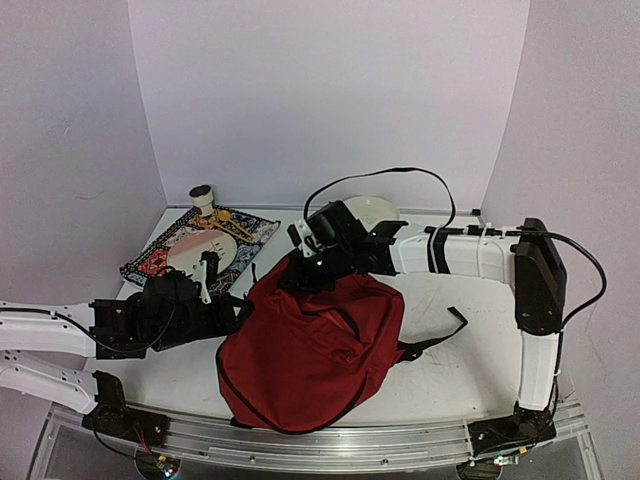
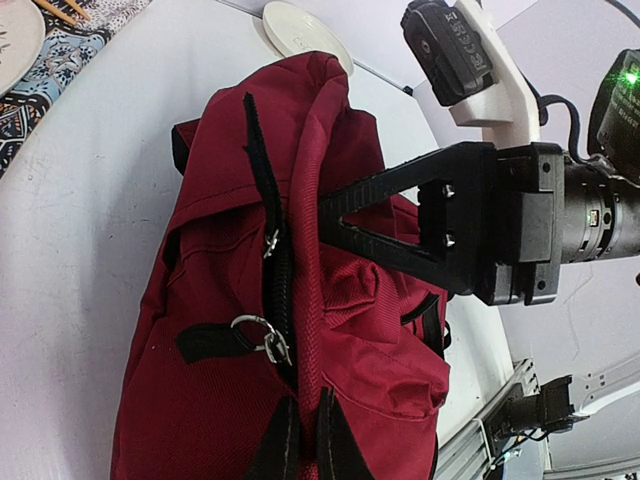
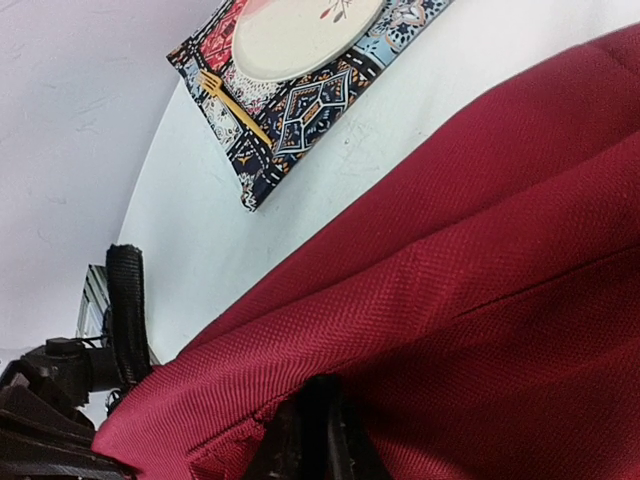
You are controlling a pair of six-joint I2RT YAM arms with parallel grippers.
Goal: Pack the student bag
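Observation:
The red bag lies on the table, its upper part bunched and creased. At its left edge is my left gripper; in the left wrist view its fingers are shut on a fold of the bag's cloth, beside a black zipper with a metal pull. My right gripper reaches over the bag's top from the right. From the left wrist, the right fingers point into the cloth behind that raised fold, tips partly hidden. In the right wrist view dark fingers press among red folds; what lies between them is unclear.
A patterned mat at the back left carries a plate, wooden cutlery and a cup. A pale plate stands behind the right arm. A black strap trails right; the table's right side is clear.

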